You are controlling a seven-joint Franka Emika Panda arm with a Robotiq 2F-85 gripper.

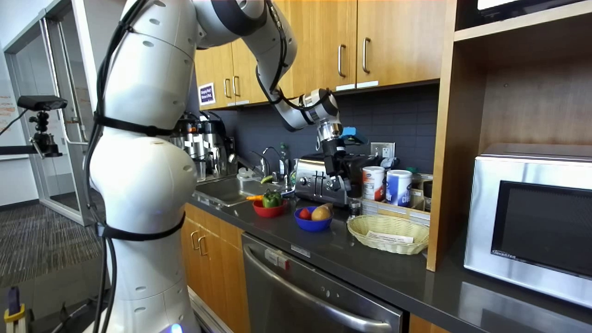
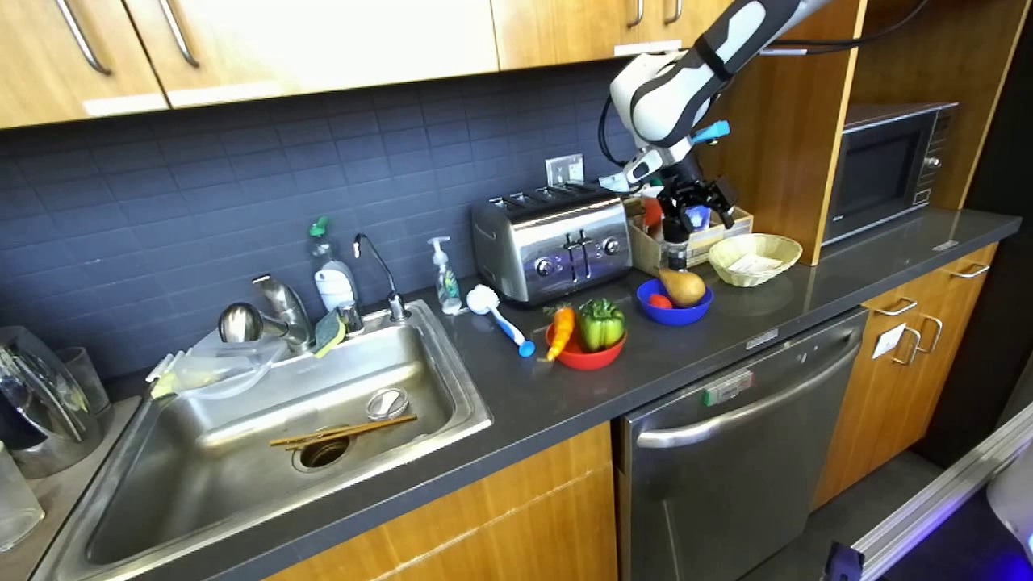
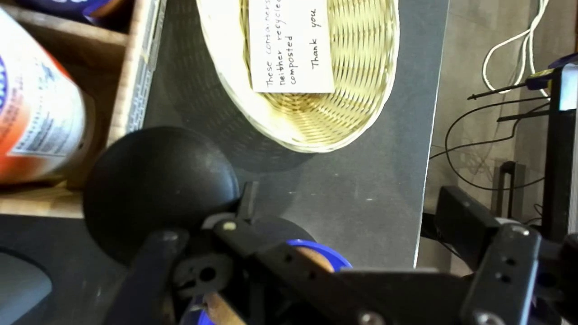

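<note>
In the wrist view my gripper is open, its two black fingers wide apart and counter, the rim of a blue bowl and part of a brown item showing between them. The large round black top of a shaker or grinder is beside the left finger, outside the gap. In exterior view 2 this black-topped glass grinder stands upright on the counter, with the gripper just above and beside it. Whether a finger touches it I cannot tell. A blue bowl holding a pear-like brown item and a red item is in front of the grinder.
A wicker basket with a paper note is to the right. Canisters stand in a wooden box behind. The toaster, red bowl with vegetables, brush and sink lie leftward. Counter near the front edge is clear.
</note>
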